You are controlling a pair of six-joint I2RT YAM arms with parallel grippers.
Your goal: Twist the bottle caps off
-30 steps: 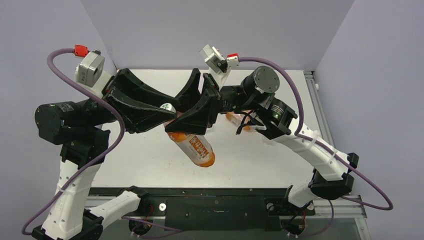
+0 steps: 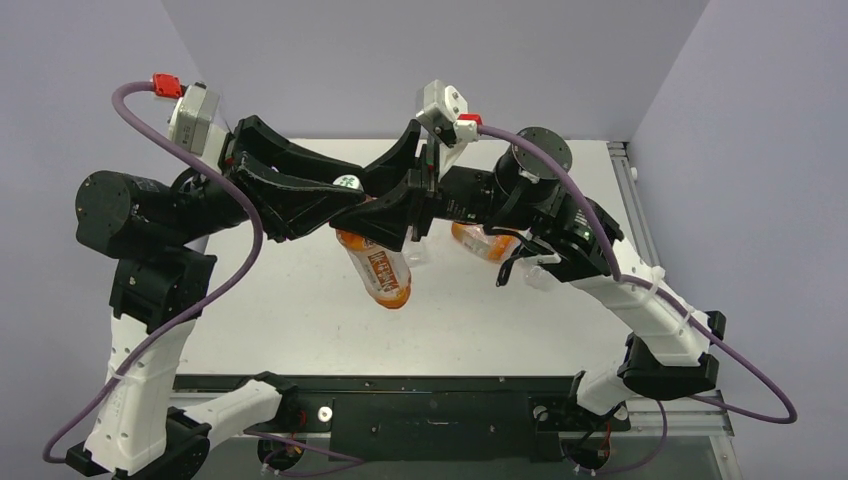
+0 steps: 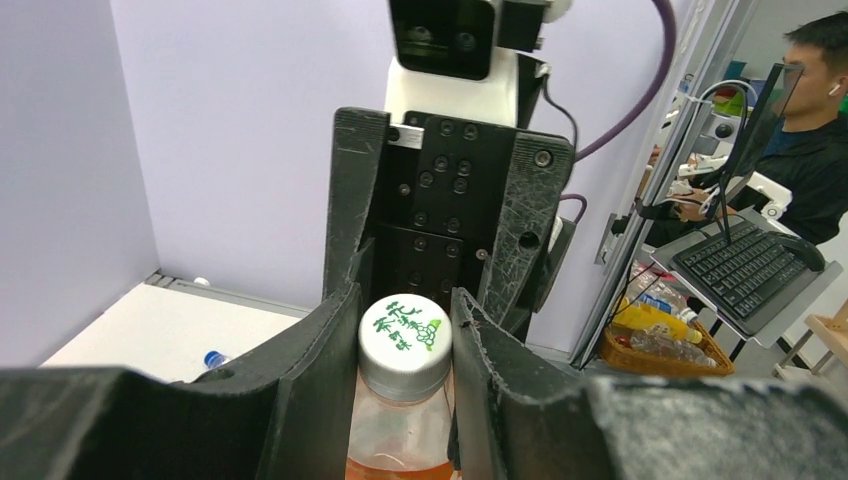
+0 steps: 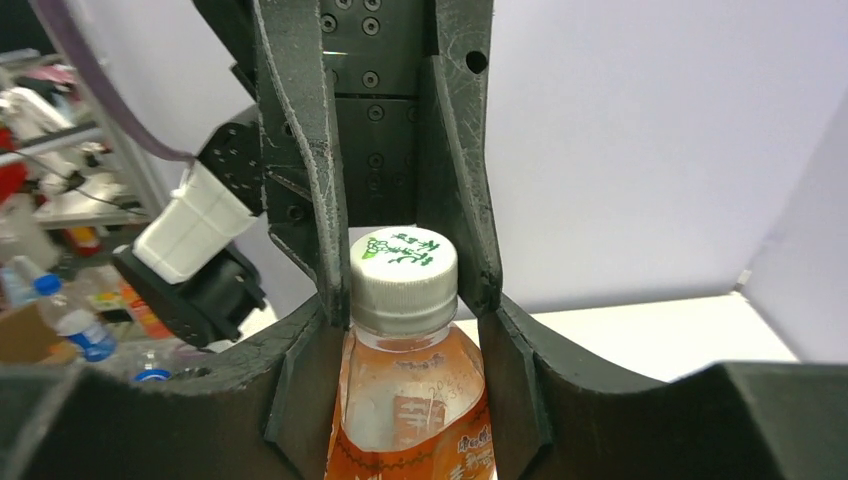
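One bottle [image 2: 380,272], clear with an orange label, hangs tilted above the table between both grippers. Its white cap [image 3: 405,340] bears green printing and sits on the neck. My left gripper is shut on this cap, a finger on either side. From the opposite side my right gripper is shut on the bottle's upper body, just below the cap. In the right wrist view, the left fingers [image 4: 322,215] flank the cap from above. Any gap between cap and neck cannot be made out.
Another orange-labelled bottle [image 2: 484,241] lies on the white table [image 2: 300,330], partly behind the right arm. A blue cap [image 3: 214,358] shows on the table in the left wrist view. The front of the table is bare. Beyond the table stands a basket [image 3: 665,350] of bottles.
Both grippers have shifted slightly toward the back with the bottle between them. The bottle's base has swung left and back, so it hangs more upright in the top view. Both grippers stay shut.
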